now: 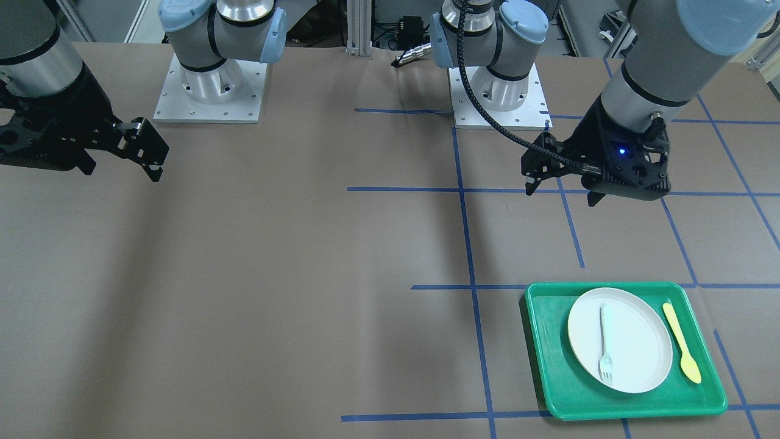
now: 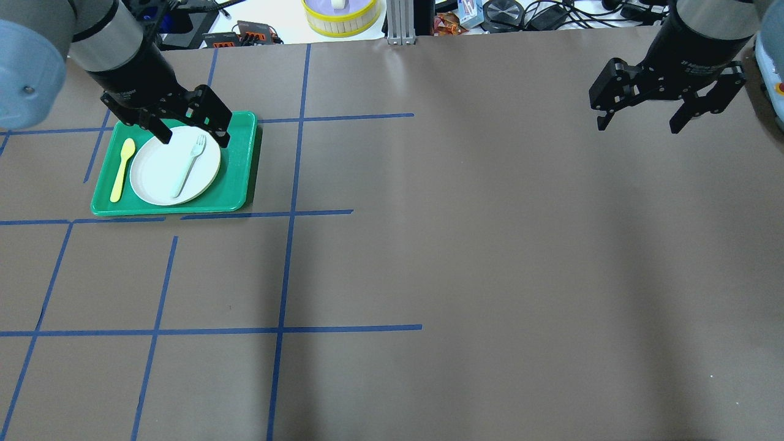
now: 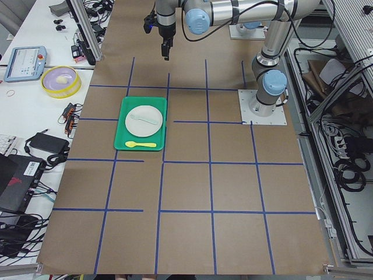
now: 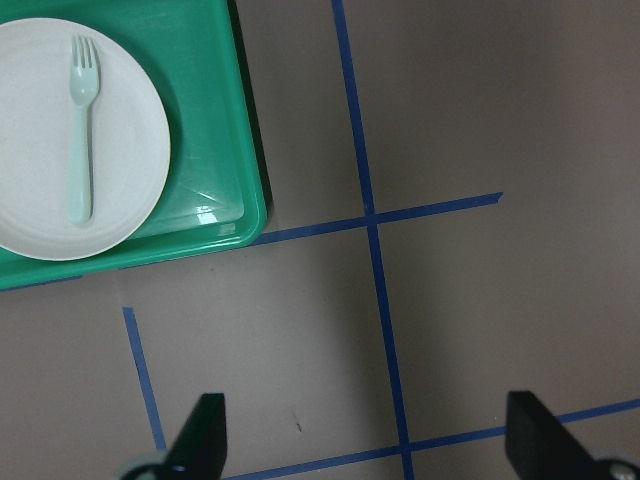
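Observation:
A green tray (image 1: 545, 344) lies on the table at lower right in the front view, holding a white plate (image 1: 640, 336), a pale fork (image 1: 606, 344) resting on the plate, and a yellow spoon (image 1: 687, 362) beside it. My black gripper (image 1: 562, 191) is raised behind the tray in that view. In the wrist view its two fingertips (image 4: 205, 435) stand wide apart at the bottom corners, with only bare table top marked with blue tape lines between them; the gripper is open. The plate (image 4: 40, 170) and fork (image 4: 81, 150) appear at upper left there.
A second black gripper (image 1: 117, 146) hangs at the left of the front view, and white arm bases (image 1: 212, 110) stand at the back. The middle and left of the table (image 1: 278, 292) are bare.

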